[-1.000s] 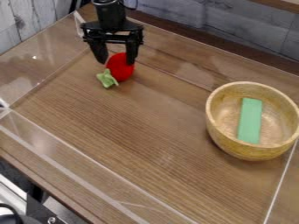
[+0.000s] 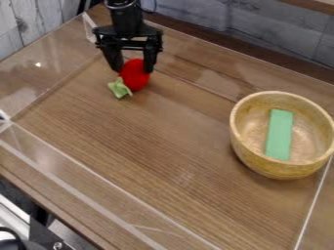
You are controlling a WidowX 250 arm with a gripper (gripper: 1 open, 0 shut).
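Note:
My gripper (image 2: 128, 55), a black arm at the top of the view, hangs over a red strawberry-like object (image 2: 133, 74) with a light green leafy top (image 2: 119, 87) on the wooden table. Its black fingers reach down around the upper part of the red object; whether they touch it or how far apart they stand is unclear.
A tan oval bowl (image 2: 300, 146) holding a green rectangular block (image 2: 278, 134) sits at the right. The middle and front of the table (image 2: 144, 176) are bare wood. A white wall edge runs along the left.
The gripper has shifted very slightly over the red object. The red object, bowl and green block look unmoved.

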